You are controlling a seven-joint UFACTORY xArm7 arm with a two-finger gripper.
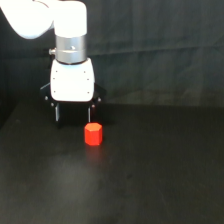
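Note:
A small red block (93,134) with a hexagonal-looking outline rests on the dark table, left of the centre of the view. My gripper (73,114) is just behind and to the left of it, pointing down. Its two thin fingers stand wide apart, and nothing shows between them. The right finger appears close to the block's back edge in the picture; whether they touch cannot be told from this angle.
The black table (150,170) is bare to the right of the block and in front of it. A dark curtain (155,50) hangs behind the table.

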